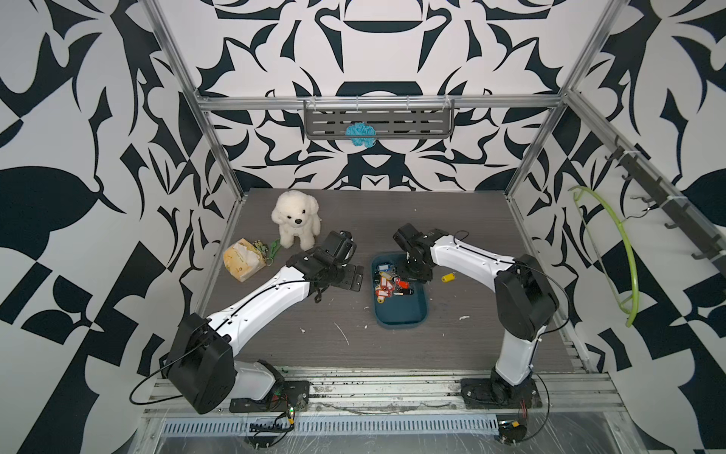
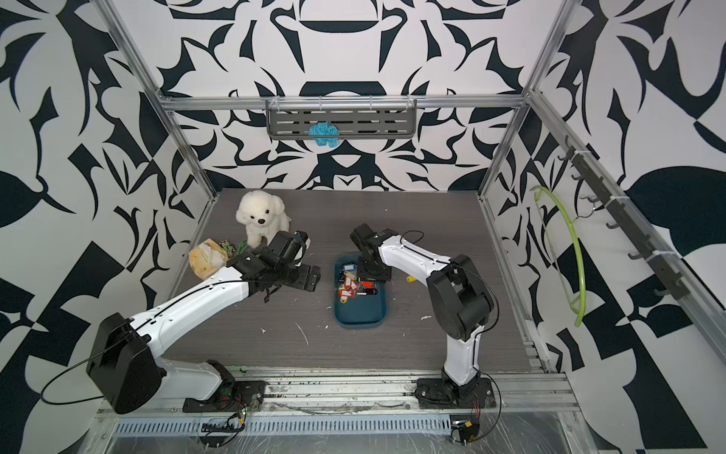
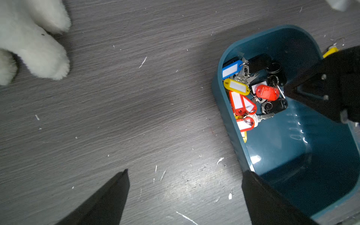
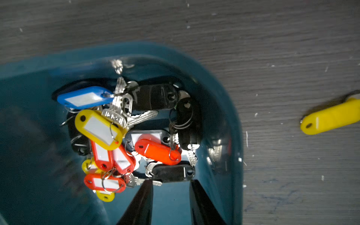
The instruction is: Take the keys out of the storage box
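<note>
The storage box [image 4: 225, 108] is a dark teal tray in the middle of the table. Keys with blue, yellow, red and black tags lie heaped at its far end, among them a blue tag [image 4: 84, 97], a yellow tag [image 4: 98, 129], a red tag [image 4: 157, 151] and a black tag [image 4: 173, 172]. Over the box hangs my right gripper, its fingers parted and empty, tips beside that black tag in the right wrist view. How high they are I cannot tell. Left of the box, my left gripper is wide open above bare table.
A yellow-tagged key [image 4: 330, 117] lies on the table right of the box. A white plush dog [image 1: 295, 218] sits at the back left, beside a yellowish package [image 1: 243, 260]. The table in front of and behind the box is free.
</note>
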